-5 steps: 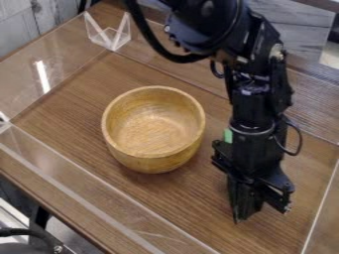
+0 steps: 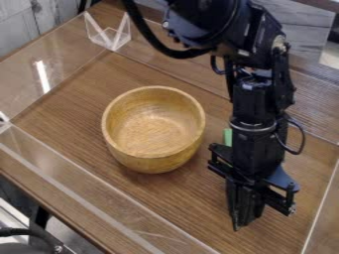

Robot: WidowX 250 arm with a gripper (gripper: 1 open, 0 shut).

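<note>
The black robot gripper [image 2: 236,214] points down at the wooden table [image 2: 93,198] on the right side, its tips low near the tabletop and shut, with nothing visible between them. A green object [image 2: 229,141] is mostly hidden behind the arm, just right of a large wooden bowl [image 2: 153,121]. The bowl looks empty and stands upright left of the gripper.
A clear plastic holder [image 2: 111,28] sits at the back left near the table's edge. Open wood lies left of and in front of the bowl. Dark cables and hardware show at the lower left corner.
The gripper has shifted very slightly over the last second, staying low over the same spot. The bowl has not moved.
</note>
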